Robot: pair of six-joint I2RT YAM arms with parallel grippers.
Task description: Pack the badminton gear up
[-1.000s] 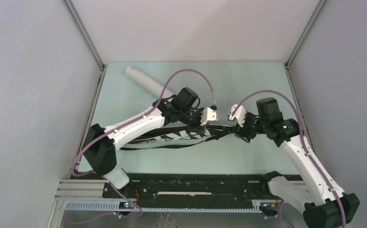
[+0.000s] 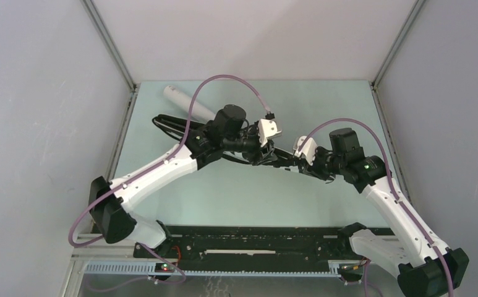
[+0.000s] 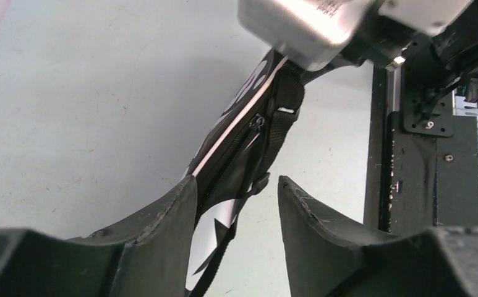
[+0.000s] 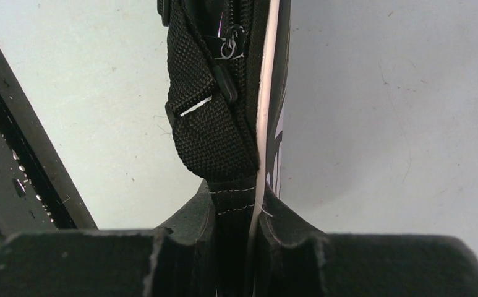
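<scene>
The black racket bag [image 2: 173, 127] stretches across the mat, its wide end at the left and its narrow end at the right; the left arm covers much of its middle. In the right wrist view, my right gripper is shut on the narrow end of the bag [image 4: 224, 133], just below a webbing strap and buckle. My left gripper stands open over the bag's zipped side [image 3: 233, 158], its two fingers apart with part of the bag and its strap in the gap. From above, both grippers are close together near the centre.
Behind the left arm, a white tube [image 2: 183, 100] lies slanted on the pale mat [image 2: 255, 201]. Free mat shows in front of the arms and at the back right. A dark rail [image 2: 248, 244] runs along the front edge, with grey walls on both sides.
The bag's wide end has swung towards the back left. My right gripper has shifted slightly left and closed on the narrow end. The left arm has moved a little left.
</scene>
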